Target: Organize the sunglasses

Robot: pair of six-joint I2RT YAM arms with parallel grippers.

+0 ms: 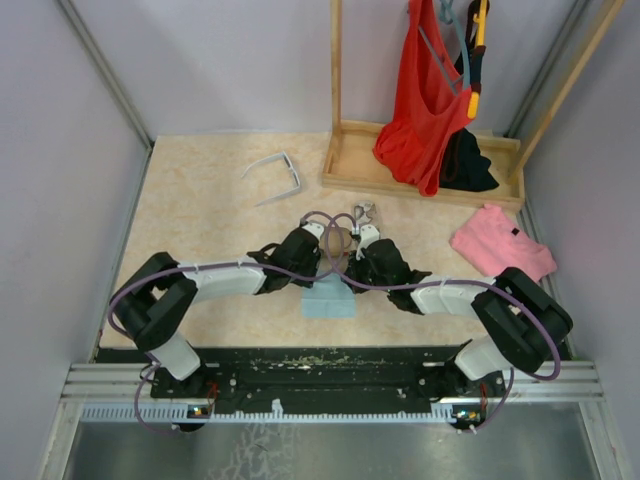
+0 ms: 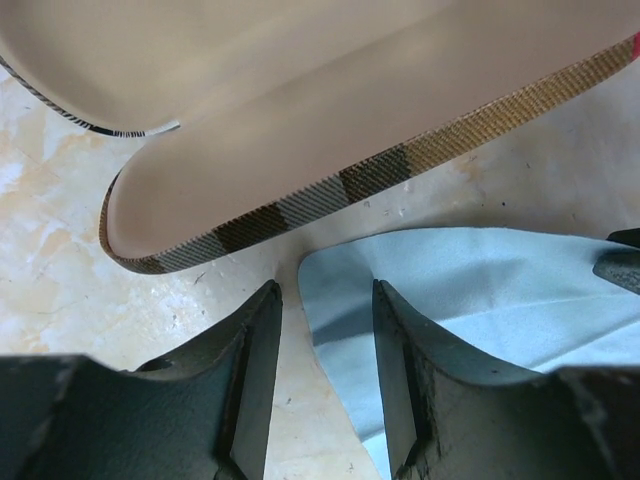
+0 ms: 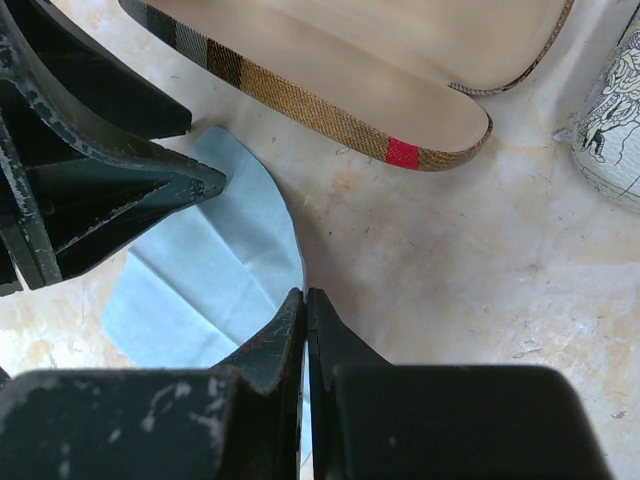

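Observation:
A light blue cloth [image 1: 328,306] lies on the table between my grippers, below a tan sunglasses case [image 2: 250,150] with plaid edging. My left gripper is open over one corner of the cloth. My right gripper is shut at the cloth's edge; whether cloth is between its fingers is unclear. A dark gripper part [image 3: 120,170] reaches over the cloth in the right wrist view. Sunglasses can be made out at the back left.
A patterned pale object [image 3: 610,130] lies beside the case. A white angular item [image 1: 290,175] is at the back left, a wooden rack [image 1: 350,160] with hanging bags at the back right, and pink fabric [image 1: 500,240] at the right. The left table area is clear.

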